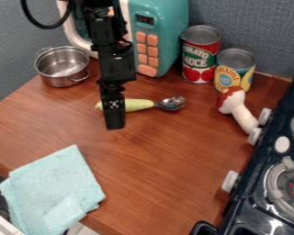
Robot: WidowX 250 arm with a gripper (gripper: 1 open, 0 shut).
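My black gripper [113, 114] hangs pointing down over the wooden table, just in front of a spoon with a pale yellow handle [142, 105] and metal bowl. Its fingers overlap the handle's left part in this view, so whether they touch it, and how far apart they stand, I cannot tell.
A steel pot [62, 70] and toy microwave [167, 32] stand behind. Two cans [200, 57] and a white-and-red toy [238, 111] are at right, beside a stove [272, 193]. A light blue cloth [51, 188] lies front left. The middle is clear.
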